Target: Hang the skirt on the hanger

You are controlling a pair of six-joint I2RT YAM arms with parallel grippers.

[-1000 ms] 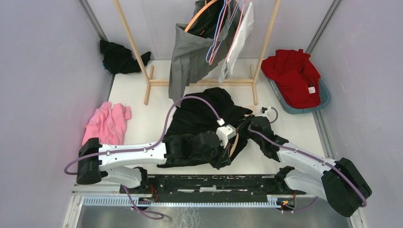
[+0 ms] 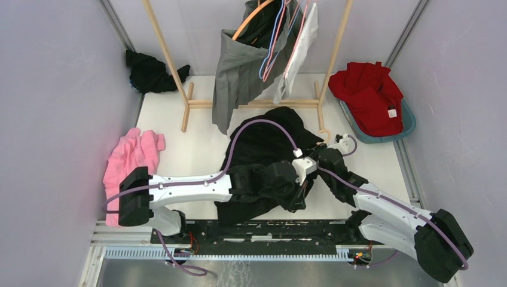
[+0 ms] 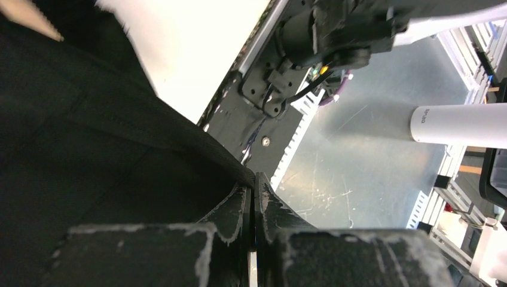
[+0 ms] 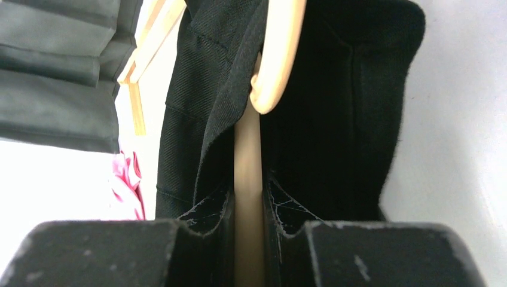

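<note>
The black skirt is spread on the table below the rack, partly under my arms. My left gripper is shut on the fabric at the end of a taut fold, near the table's front edge. My right gripper is shut on the wooden hanger, whose curved end shows above the fingers among the skirt's folds; black cloth lies on both sides of it. The hanger's hook shows right of the skirt in the top view; much of the hanger is hidden.
The wooden rack holds grey and white garments and empty hangers. Pink cloth lies left, black cloth back left, and a tub with red clothing back right. Some bare table shows left and right of the skirt.
Both arms have moved rightward, the left more, carrying the skirt's near part and the hanger to the right; the right gripper also shifted slightly.
</note>
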